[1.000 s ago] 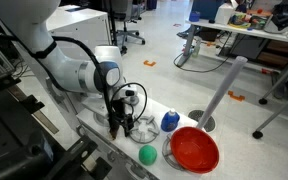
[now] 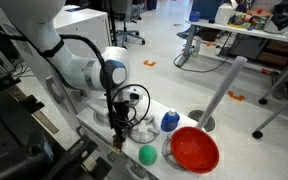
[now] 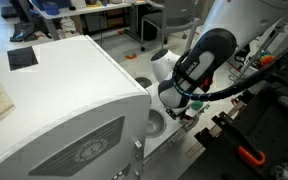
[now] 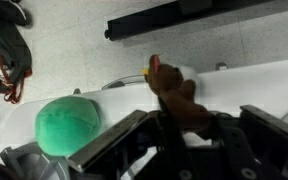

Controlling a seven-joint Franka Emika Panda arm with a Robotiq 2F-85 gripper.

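Observation:
A small brown toy-like object with a reddish tip is between the fingers of my gripper, which is shut on it. In exterior view 1 the brown object shows below my gripper, by the front edge of the white table. The wrist view has the object's upper end reaching past the table edge, over the floor. What it is exactly, and whether it touches the table, I cannot tell. A green ball-like object lies on the table to one side of the gripper.
On the white table stand a red bowl, a blue object and the green object. Pale plate-like items lie around the gripper. A black bar-shaped object lies beyond the table edge. Open floor extends behind.
The gripper and the brown object have shifted slightly toward the table's front edge and lower in exterior view 1. The bowl, blue object and green object have stayed in place.

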